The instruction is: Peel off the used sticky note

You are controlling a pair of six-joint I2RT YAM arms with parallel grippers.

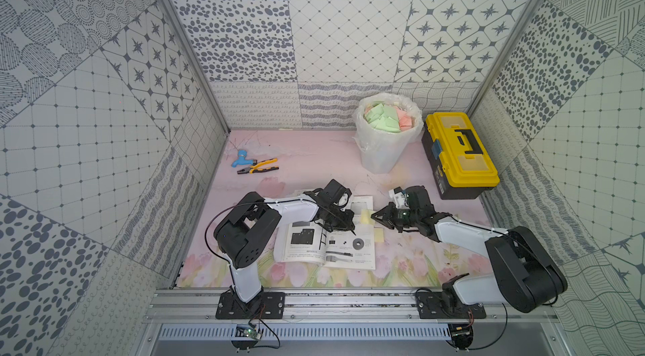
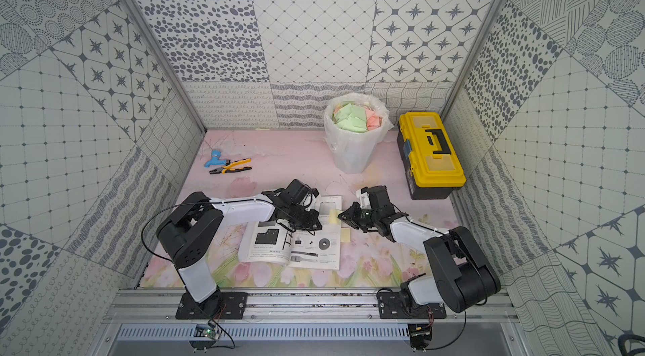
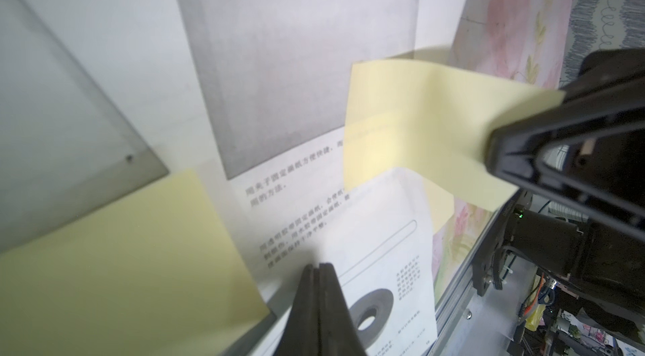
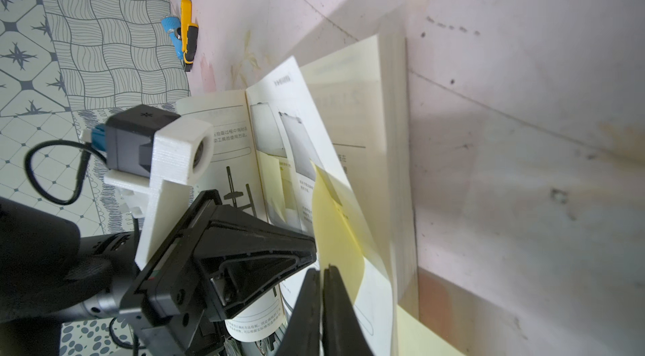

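Observation:
An open book lies on the table, a yellow sticky note standing up from its right-hand page. My right gripper is shut on that note's outer edge; the note bends between page and fingers. The page's outer edge bows upward in the right wrist view. My left gripper is shut, its tips low over the same page, with nothing visible between them. A second yellow note lies beside it on the page. Another yellow piece sticks out past the book's right edge.
Behind the book stands a white lined bin holding green and pink paper. To its right is a yellow toolbox. Pliers and a blue tap-shaped object lie at the back left. The table between them is clear.

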